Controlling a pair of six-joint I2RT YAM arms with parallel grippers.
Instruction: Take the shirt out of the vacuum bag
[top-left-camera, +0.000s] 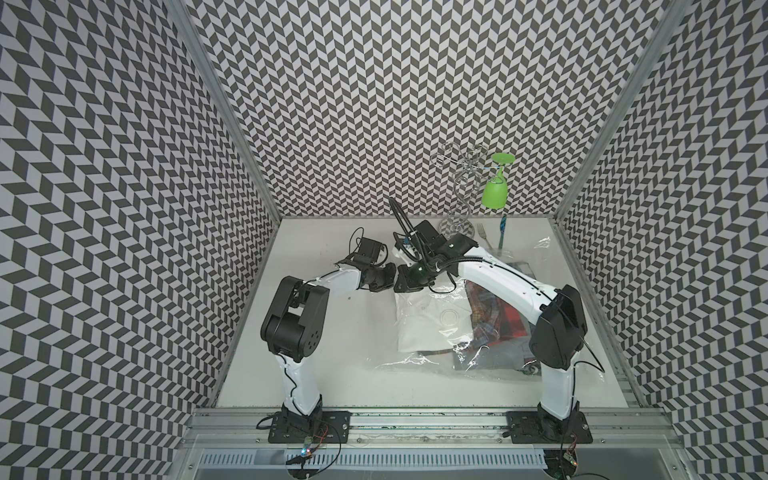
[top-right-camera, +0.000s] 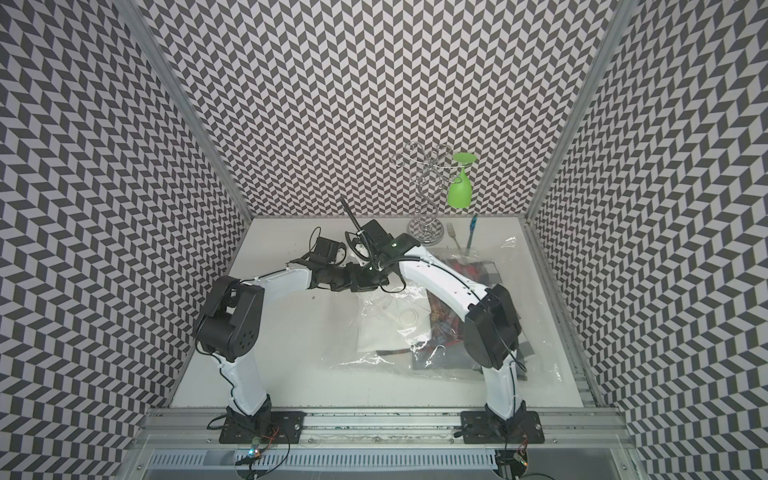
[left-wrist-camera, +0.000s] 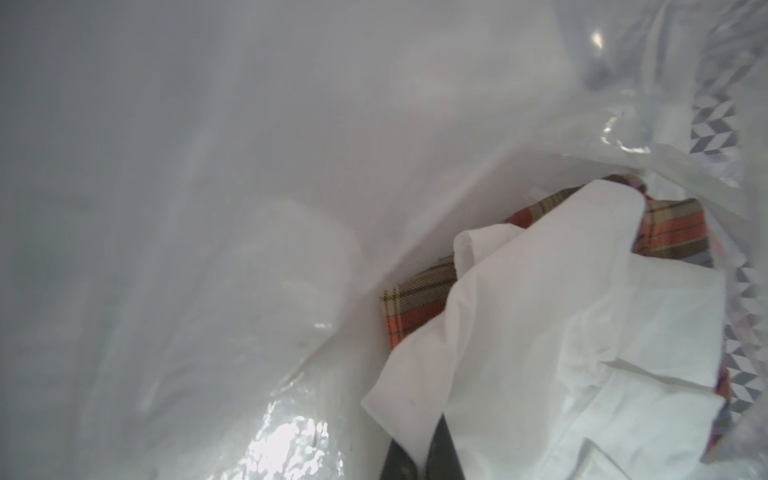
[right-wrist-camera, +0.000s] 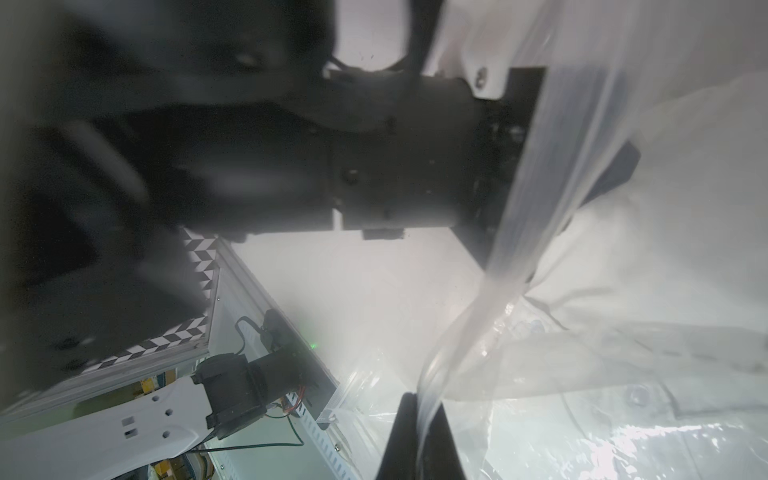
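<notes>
Inside the clear vacuum bag, my left gripper is shut on a corner of the white shirt (left-wrist-camera: 528, 328), which bunches up from its fingertips in the left wrist view. A red and brown plaid garment (left-wrist-camera: 680, 232) shows behind the white shirt. My right gripper is shut on the bag's edge, pulled up into a twisted strip of film. From above, the folded white shirt lies under the film on the table; the tips of both grippers are hidden behind the arms there.
A wire rack (top-left-camera: 460, 188) with a green goblet (top-left-camera: 496, 193) stands at the back, a fork (top-left-camera: 483, 235) and a blue pen-like item (top-left-camera: 502, 230) beside it. Both wrists are crowded together over the bag's opening. The table's left side (top-left-camera: 264, 344) is clear.
</notes>
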